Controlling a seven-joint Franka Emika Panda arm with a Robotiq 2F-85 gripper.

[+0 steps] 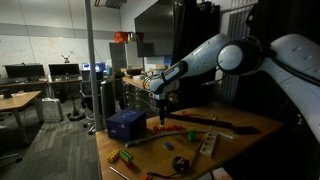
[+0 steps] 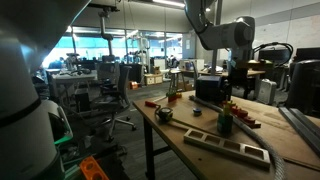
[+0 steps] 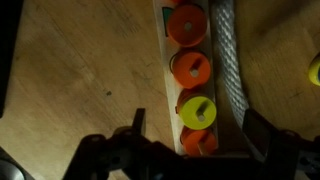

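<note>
A narrow wooden strip carries a row of round knobs in the wrist view. One yellow knob sits between a red knob and another red knob lower in the picture; a further red knob is at the top. My gripper is open, its dark fingers on either side of the strip's lower end and apart from the yellow knob in the picture. In exterior view 1 the gripper hangs over the table's far part, near small red pieces.
Beside the strip runs a grey braided hose. A yellow round piece lies at the right edge. On the table stand a blue box and a wooden tray with slots. Bare wood lies left of the strip.
</note>
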